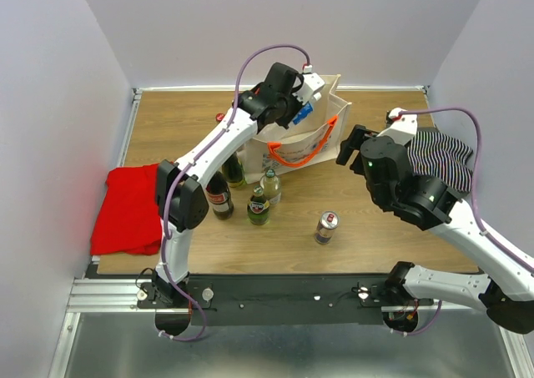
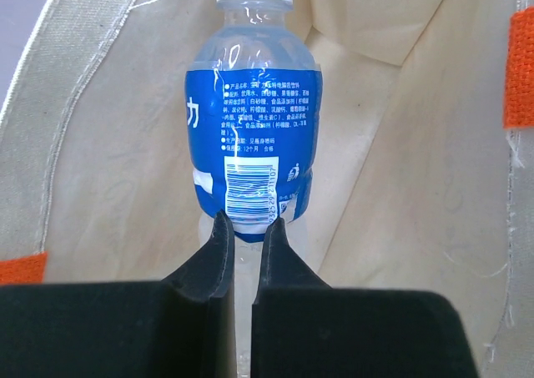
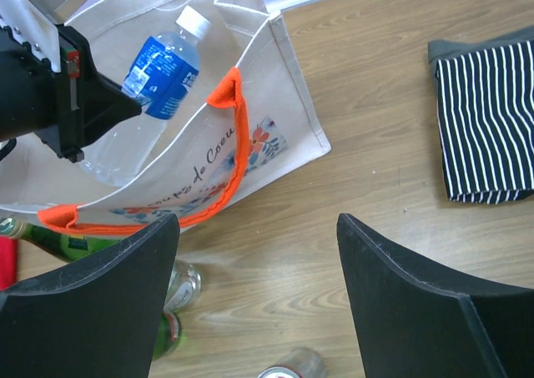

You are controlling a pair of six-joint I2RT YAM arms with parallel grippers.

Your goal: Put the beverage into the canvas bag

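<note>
A clear bottle with a blue label and white cap [image 2: 254, 136] is gripped at the label's lower edge by my left gripper, whose fingers are nearly together. Around it is the cream canvas bag [image 3: 292, 111], wide open with orange handles. In the right wrist view the bottle [image 3: 162, 73] leans inside the bag's mouth, its lower part behind the front wall level; its cap reaches about rim height. My right gripper is open and empty, over the table right of the bag. Other drinks stand before the bag: a green bottle [image 1: 259, 207], a clear bottle [image 1: 271, 186], a cola bottle [image 1: 219, 196].
A can [image 1: 326, 227] stands alone at the table's front middle. Red cloth [image 1: 129, 211] lies at left, a striped cloth [image 3: 488, 119] at right. More bottles stand left of the bag, partly behind the left arm. Bare table lies right of the bag.
</note>
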